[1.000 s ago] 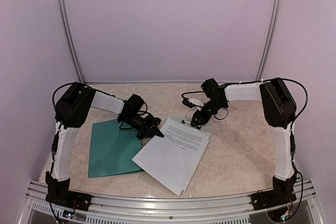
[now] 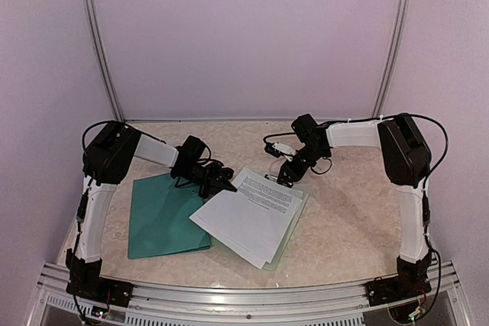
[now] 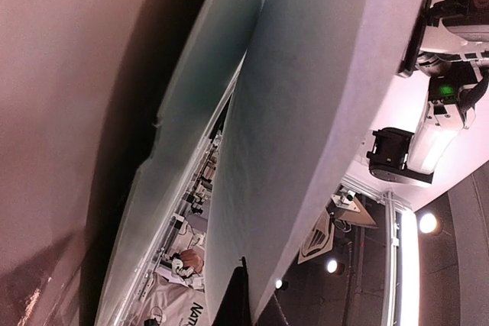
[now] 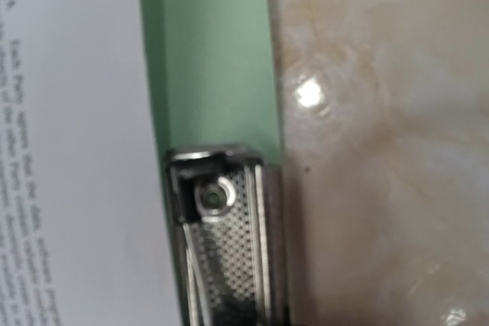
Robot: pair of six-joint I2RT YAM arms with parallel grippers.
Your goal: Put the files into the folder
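Note:
A stack of white printed papers (image 2: 248, 219) lies askew over a pale green folder (image 2: 293, 234), which shows along its right edge. My left gripper (image 2: 228, 188) is shut at the papers' upper left edge; in the left wrist view the sheet (image 3: 298, 112) rises steeply by its fingertips, apparently pinched thinly. My right gripper (image 2: 284, 179) is over the metal clip (image 4: 221, 242) at the folder's top; its fingers are out of the right wrist view, and their opening is unclear in the top view.
A teal folder (image 2: 160, 219) lies flat at the left. Bare table (image 2: 351, 227) is free at the right and along the back.
My left gripper has shifted slightly left with the papers, whose lower end moved up and left, uncovering more of the pale green folder. The right arm looks unchanged.

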